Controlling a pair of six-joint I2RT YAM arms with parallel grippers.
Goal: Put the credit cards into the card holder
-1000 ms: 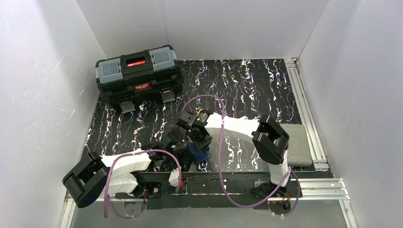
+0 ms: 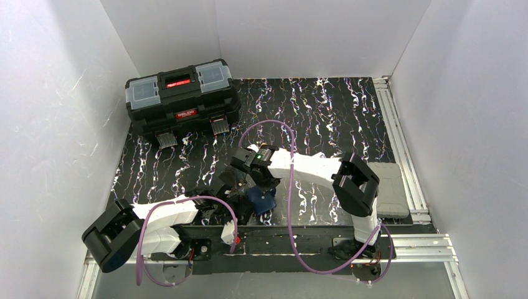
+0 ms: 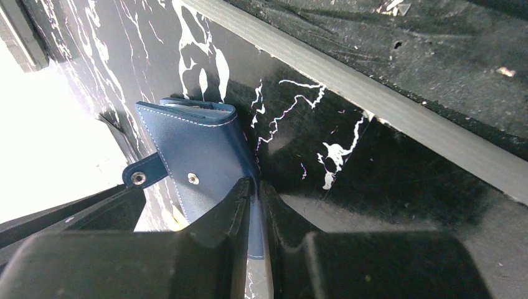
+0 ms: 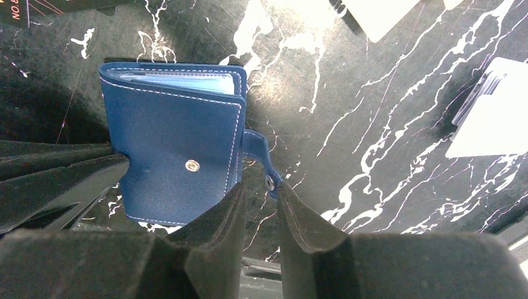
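Note:
The blue card holder [image 4: 177,159] lies folded on the dark marbled table, light card edges showing in its top opening. My left gripper is shut on the holder's spine edge. In the right wrist view, the left gripper's dark fingers [image 4: 68,174] come in from the left. On the opposite side, the strap [image 4: 256,149] with its snap stud hangs out unfastened. My right gripper stands open, its fingertips around or just above the strap's snap end; I cannot tell whether they touch it. The top view mostly hides the holder under both grippers.
A white card-like piece [image 4: 380,15] and a white item with stacked edges [image 4: 492,118] lie to the right in the right wrist view. A black toolbox [image 2: 183,99] stands at the back left, a grey box [image 2: 391,187] at the right. The back-right table is clear.
My right gripper has shifted very slightly toward the table's back over the holder's strap side. The left arm and the holder look unmoved.

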